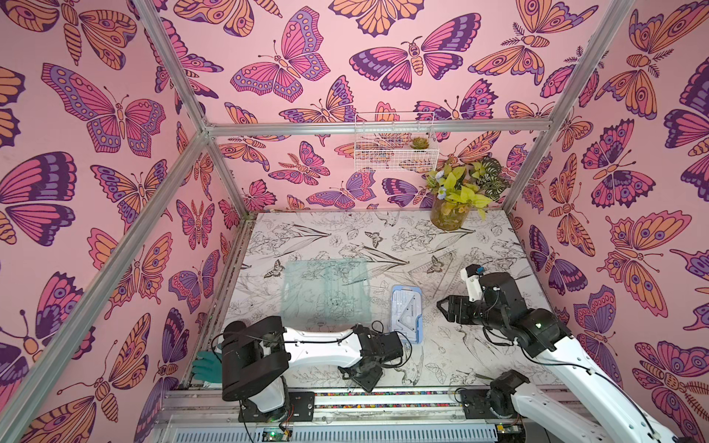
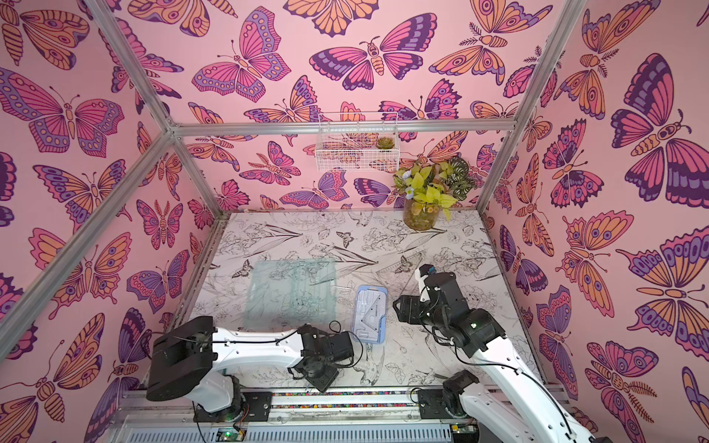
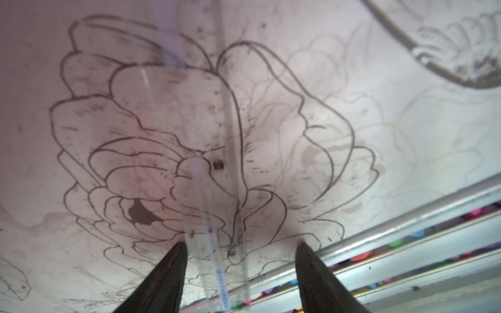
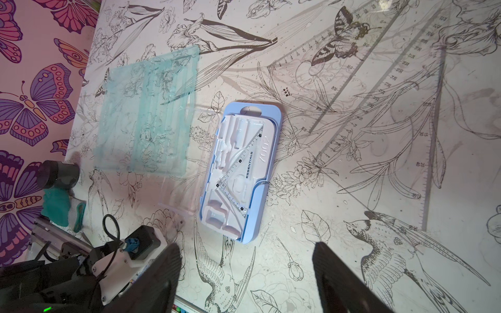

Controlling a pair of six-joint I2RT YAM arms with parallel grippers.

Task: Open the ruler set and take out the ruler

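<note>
The ruler set is a light-blue case [image 4: 245,172] with a white inner tray showing and a clear set square [image 4: 241,169] lying in it. My right gripper is apart from the case, to its right in the top views, its fingers spread with nothing between them. Near the table's front edge, left of the case, my left gripper is open. A clear strip [image 3: 208,229] shows between and beyond its fingers; nothing shows it being gripped. The left fingertips are hidden in the top views.
Several clear rulers, one of them a large set square [image 4: 433,151], lie right of the case in the right wrist view. A translucent teal sheet [image 1: 325,291] lies on the left. A potted plant [image 1: 450,210] stands at the back right. A metal rail [image 3: 417,224] borders the front.
</note>
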